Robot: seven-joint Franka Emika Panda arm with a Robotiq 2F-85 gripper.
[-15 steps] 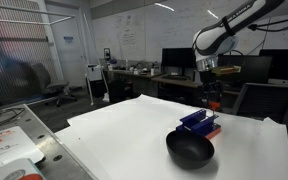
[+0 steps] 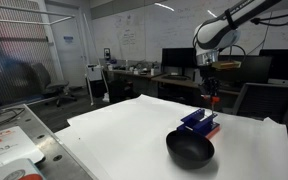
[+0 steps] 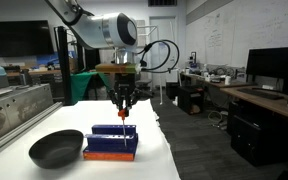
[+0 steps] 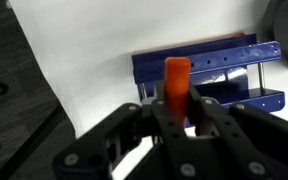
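Note:
My gripper (image 3: 122, 105) is shut on an orange-handled tool (image 3: 122, 114), which points down over a blue rack (image 3: 102, 142). Below the handle, a thin shaft runs down in front of the rack; whether its lower end touches anything is unclear. In the wrist view the orange handle (image 4: 177, 78) stands up between the dark fingers, and the blue rack (image 4: 209, 62) lies beneath with its two long rails showing. Exterior view 1 has the gripper (image 2: 213, 93) above the rack (image 2: 198, 122), toward the table's far right side.
A black bowl (image 2: 190, 148) stands close to the rack, on its near side in exterior view 1. An orange-red piece (image 3: 109, 156) lies along the rack's base. Much of the white table (image 2: 124, 135) to the left is bare.
The gripper and the orange handle appear slightly higher than before. The rack and bowl stay where they were.

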